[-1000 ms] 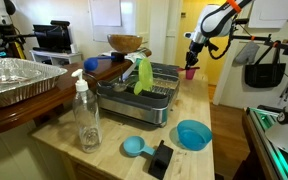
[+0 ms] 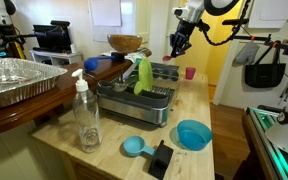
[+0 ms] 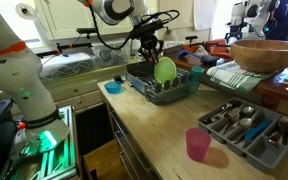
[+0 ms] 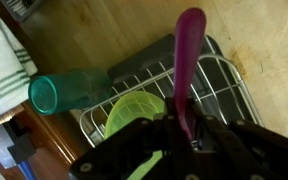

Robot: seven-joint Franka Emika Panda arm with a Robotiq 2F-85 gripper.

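Observation:
In the wrist view a slim magenta utensil with a rounded end sticks out from my gripper, which is shut on it. Exterior view 1 shows the gripper raised at the back right, with a bit of the pink utensil beside it. From the other side, the gripper is above the dish rack. A pale green plate stands upright in that rack. The pink cup rests on the counter, apart from the gripper.
A teal cup is beside the rack. Around it are a striped towel, a cutlery tray and a wooden bowl. A soap bottle, a blue bowl and a blue scoop occupy the near counter. Bare wood lies between the rack and pink cup.
The arm has lifted away from near the pink cup at the far end and come left and nearer to the rack. A pink piece now shows at the gripper.

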